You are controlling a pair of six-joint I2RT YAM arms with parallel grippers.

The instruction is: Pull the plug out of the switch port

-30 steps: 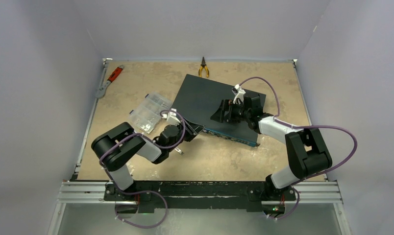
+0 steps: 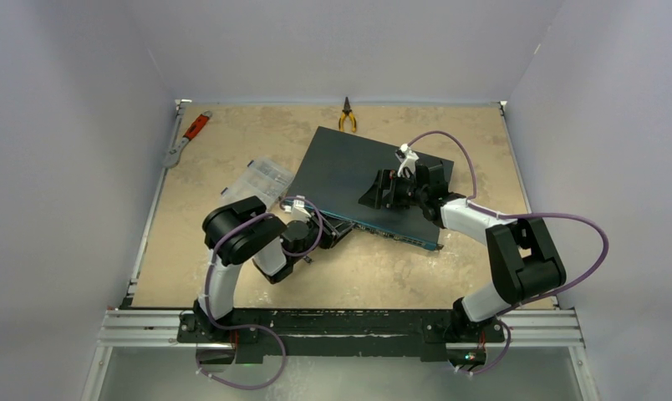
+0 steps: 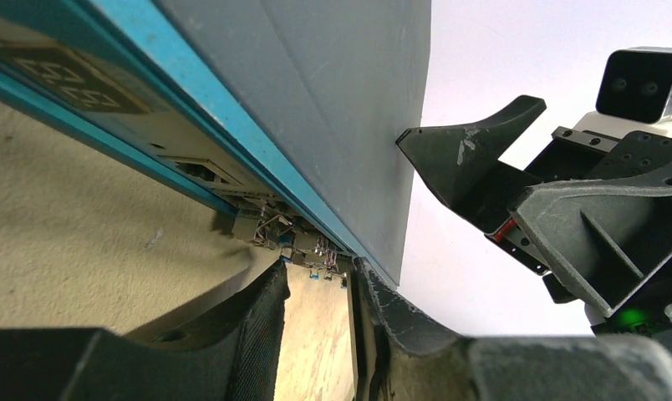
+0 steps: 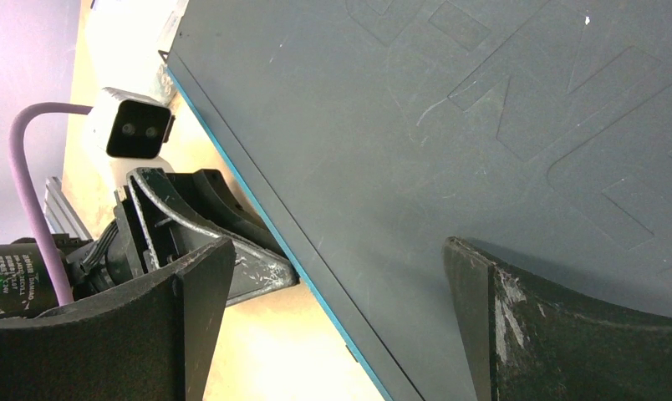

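Observation:
The dark grey network switch point(image 2: 345, 159) lies flat with its blue-edged port face toward the front. In the left wrist view, small metal plugs point(image 3: 303, 242) with wire latches stick out of its port row, close together; which one is meant cannot be told. My left gripper is part open just in front of these plugs, its two fingertips apart and nothing visibly gripped between them. Above the switch's top cover, my right gripper stands wide open and empty.
An empty port opening point(image 3: 203, 171) shows along the switch face. A clear plastic box point(image 2: 262, 180) stands left of the switch, yellow pliers point(image 2: 348, 117) behind it, and a red-handled tool point(image 2: 190, 136) far left. The front right table is free.
Over the last second the left arm's elbow swung right and its gripper shifted slightly right along the switch's front edge. The right arm stays still.

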